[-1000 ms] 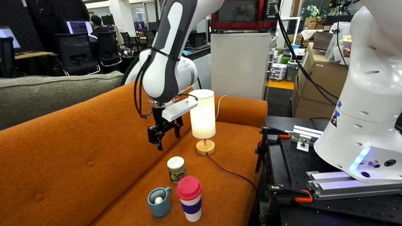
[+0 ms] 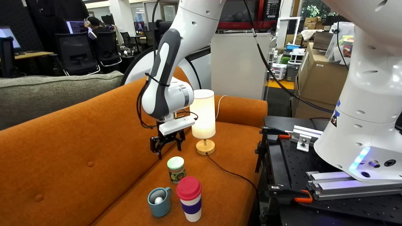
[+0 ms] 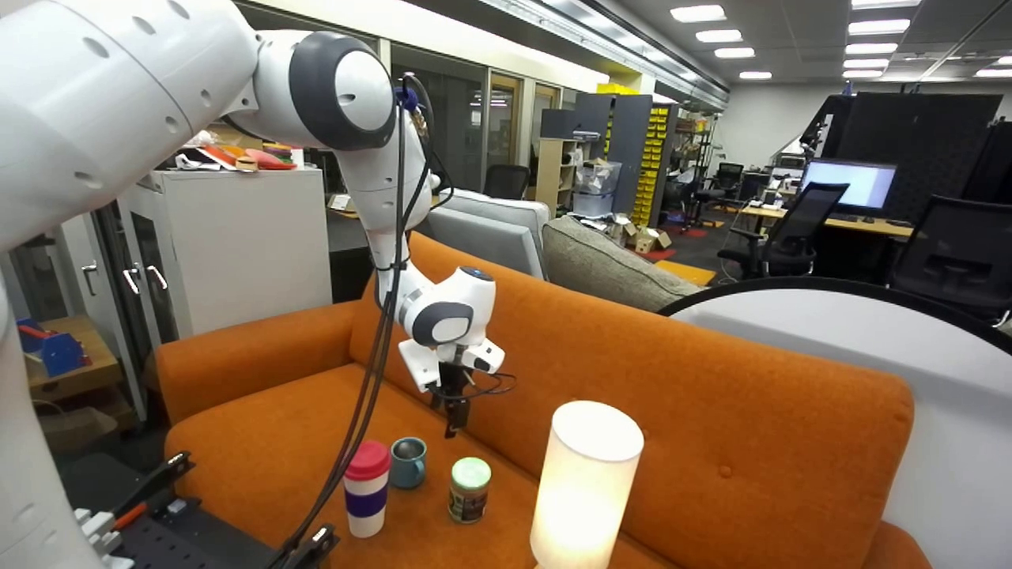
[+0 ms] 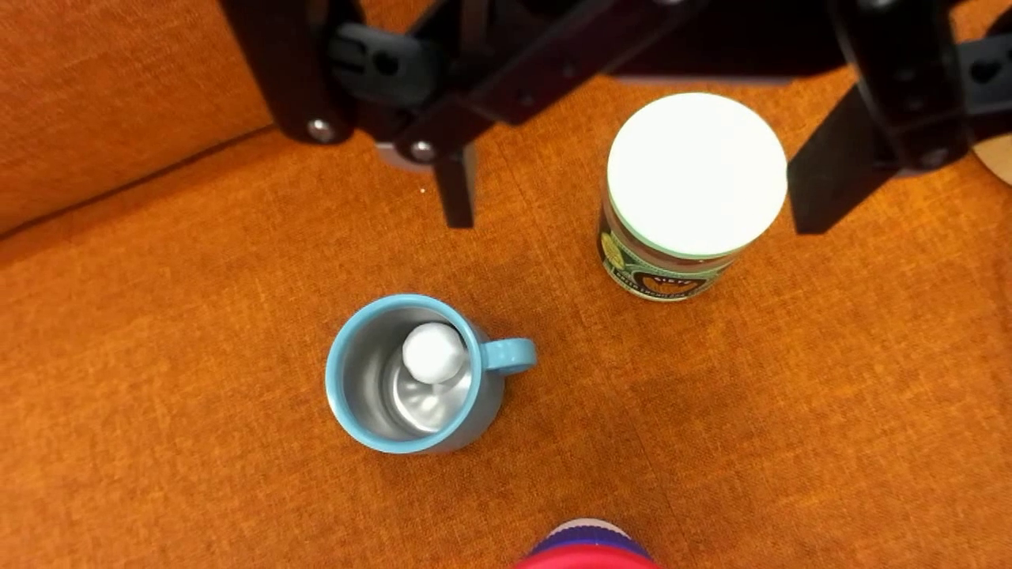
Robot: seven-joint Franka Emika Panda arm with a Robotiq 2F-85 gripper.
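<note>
My gripper [image 2: 169, 151] hangs above the sofa seat near the backrest, open, with nothing held between its fingers. In the wrist view the jar [image 4: 697, 175] with a pale green-rimmed lid appears between the two spread fingertips, below them. From outside, that jar [image 2: 176, 169] stands upright on the seat, apart from the gripper. A blue mug [image 4: 413, 374] with its handle toward the jar holds a white ball [image 4: 433, 352]. Beside the mug stands a tumbler [image 2: 190, 199] with a red lid and purple band; only its top shows in the wrist view.
A lit table lamp [image 2: 203, 116] on a round wooden base [image 2: 205, 147] is close to the gripper's far side. Its cord runs across the seat to the front edge. The orange backrest [image 2: 86, 150] rises behind the arm.
The gripper has lowered slightly and shifted a little to the right in exterior view 1. Jar, mug, tumbler and lamp have stayed in place.
</note>
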